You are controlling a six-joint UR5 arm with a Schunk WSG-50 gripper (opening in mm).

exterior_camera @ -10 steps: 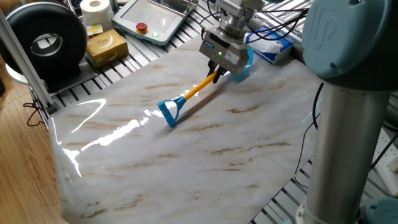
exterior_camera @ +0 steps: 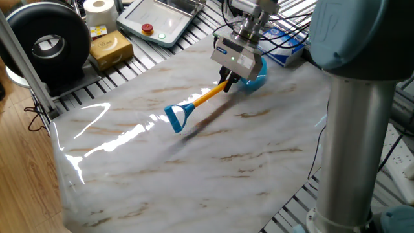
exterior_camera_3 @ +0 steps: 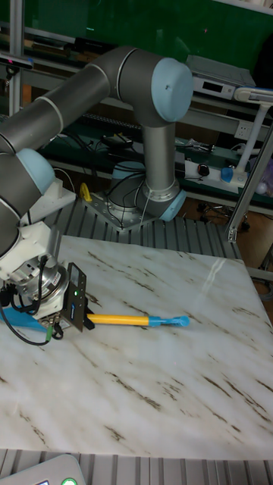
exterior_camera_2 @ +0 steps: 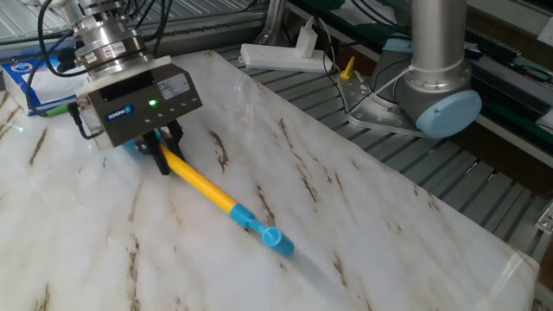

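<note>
A toy shovel has a yellow shaft (exterior_camera: 208, 96), a blue D-shaped handle (exterior_camera: 173, 116) and a blue blade (exterior_camera: 257, 79) partly hidden behind my gripper. In exterior view 1, my gripper (exterior_camera: 226, 82) is shut on the shaft near the blade end. Exterior view 2 shows the dark fingers (exterior_camera_2: 162, 161) around the yellow shaft (exterior_camera_2: 205, 186), its handle (exterior_camera_2: 275, 241) pointing toward the lower right. A shadow lies apart from the shovel on the marbled sheet (exterior_camera: 187, 188), so the shovel hangs above it. The handle (exterior_camera_3: 170, 320) extends rightward in exterior view 3.
At the back edge of the sheet lies a blue-and-white packet (exterior_camera: 284, 46), close to the blade. A brown box (exterior_camera: 111, 50), a black ring (exterior_camera: 45, 45) and a control panel (exterior_camera: 160, 21) stand beyond the sheet. The front and middle of the sheet are clear.
My gripper has shifted slightly to the right in exterior view 1, carrying the shovel's blade end with it. The shadow has moved farther from the shaft and handle, as the shovel has risen.
</note>
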